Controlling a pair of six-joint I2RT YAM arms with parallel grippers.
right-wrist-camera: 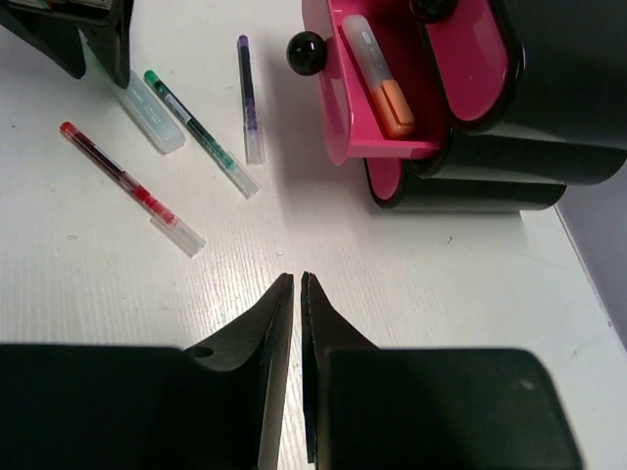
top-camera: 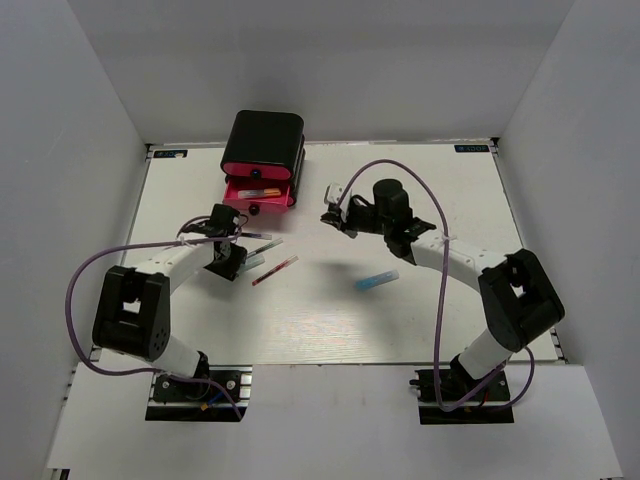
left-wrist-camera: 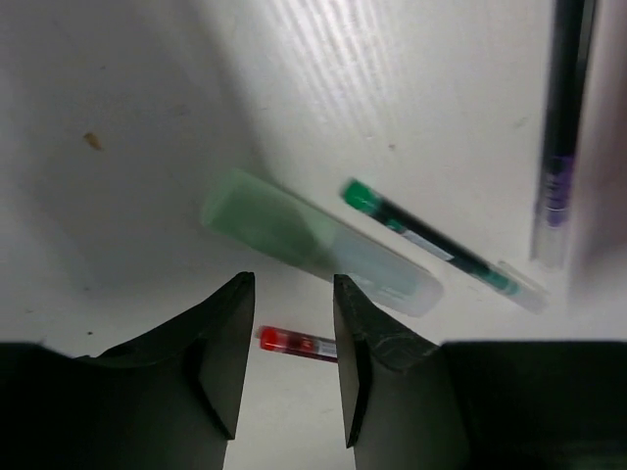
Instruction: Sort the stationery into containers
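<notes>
My left gripper is open, hovering over a green translucent marker; a green pen, a red pen and a purple pen lie around it. In the right wrist view an orange marker rests in the pulled-out pink drawer of the black organizer. My right gripper hangs right of the organizer with fingers closed together; nothing shows between them. A blue marker lies on the table to the right.
The white table is clear at the front. The organizer stands at the back left, with loose pens in front of it. Walls border the table at back and sides.
</notes>
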